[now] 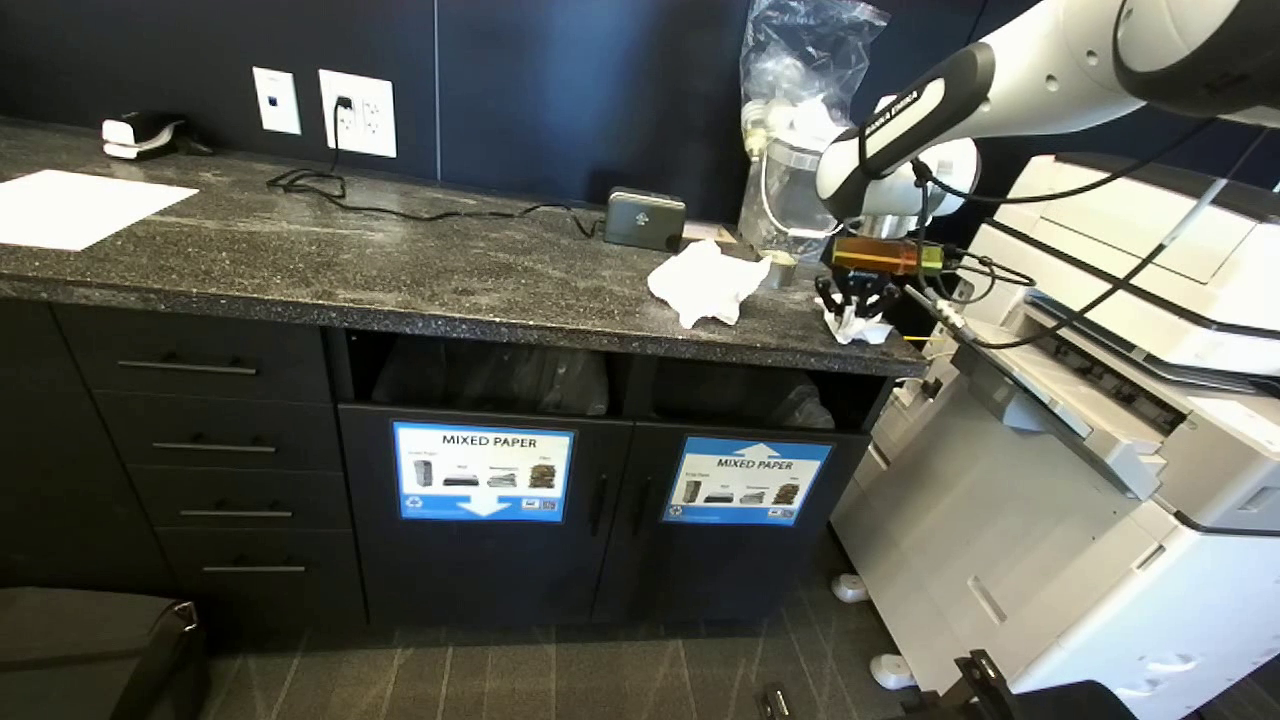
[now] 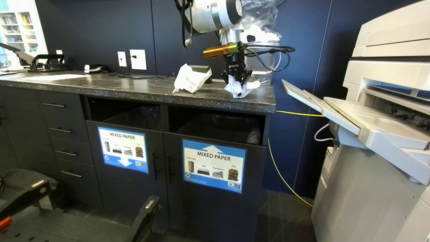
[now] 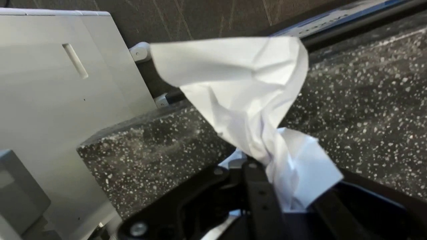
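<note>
A twisted piece of white paper (image 3: 248, 100) fills the middle of the wrist view, and my gripper is shut on it. Its lower part disappears between the dark fingers. In exterior view 2 the same paper (image 2: 237, 89) is at the right end of the counter, low over the top; whether it still touches the surface I cannot tell. In exterior view 1 my gripper (image 1: 854, 306) points down near the counter's right corner. A second crumpled white paper (image 1: 708, 283) lies to the left, apart from the gripper.
Behind the gripper stands a clear bucket (image 1: 786, 198) with a plastic bag. A small dark box (image 1: 644, 220) sits by the wall, and a flat white sheet (image 1: 90, 206) lies far left. Open slots are under the counter (image 1: 480, 288). A printer (image 1: 1032, 480) stands right.
</note>
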